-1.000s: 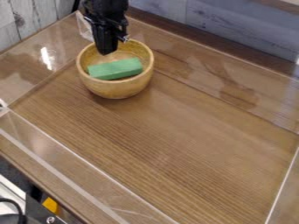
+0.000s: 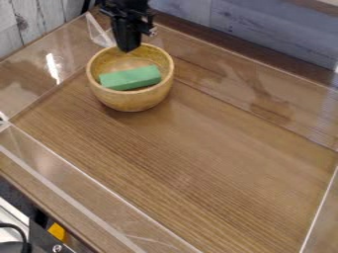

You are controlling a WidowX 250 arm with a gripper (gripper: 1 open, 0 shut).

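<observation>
A tan wooden bowl [image 2: 129, 100] sits toward the back left of the table, holding a green block [image 2: 129, 77] that lies flat inside it. The black gripper [image 2: 128, 45] is above the back rim of the bowl. It looks shut, with nothing visible between its fingers, and it is apart from the green block.
The wooden table [image 2: 211, 158] is clear to the right and front of the bowl. A pale wall is at the back left. Clear edging runs along the front left, with cables and a small yellow item [image 2: 57, 231] below at the bottom left corner.
The gripper has moved slightly upward and back from the bowl. The bowl and green block look nearly unchanged.
</observation>
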